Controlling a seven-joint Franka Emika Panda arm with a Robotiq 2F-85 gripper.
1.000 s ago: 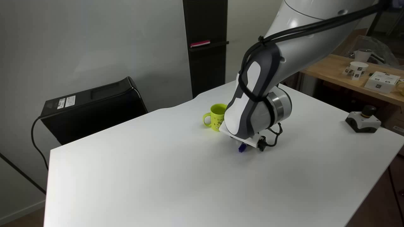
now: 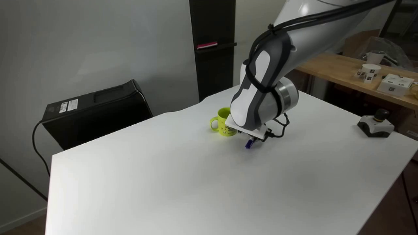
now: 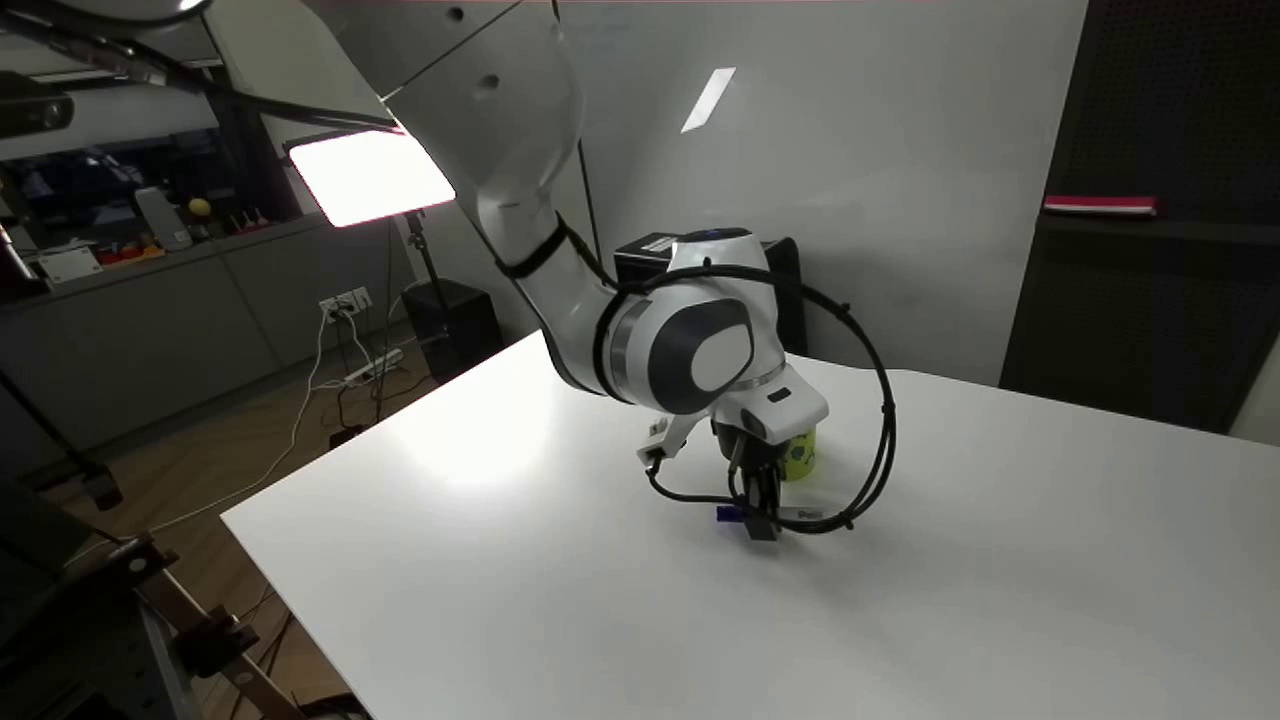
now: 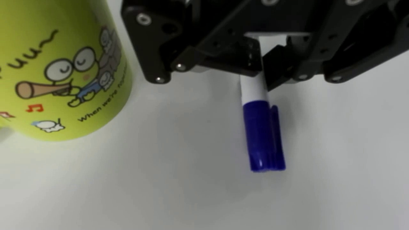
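In the wrist view, a marker with a blue cap [image 4: 264, 138] and white barrel [image 4: 253, 88] runs up behind the dark fingers [image 4: 230, 57], which hide its other end. My gripper is shut: the fingertips come nearly together, and I see nothing pinched between them. The marker seems to pass behind the left finger rather than through the gap. Left of it stands a lime-green mug [image 4: 57, 95] with cartoon prints, upright and apart from the marker. From the second exterior side, the gripper [image 3: 763, 528] crosses in front of the marker [image 3: 729, 514], close to the tabletop.
Most of the white table [image 2: 156, 176] is bare, especially its near and left parts. A white-and-black button box [image 2: 376, 124] sits at the right edge. Behind the table's left edge is a black case [image 2: 98, 105]. A cable loop [image 3: 882, 420] hangs around the wrist.
The wrist has shifted slightly back and left in the first exterior view. The blue cap also appears a little higher there, with more of the marker showing. The mug looks unmoved.
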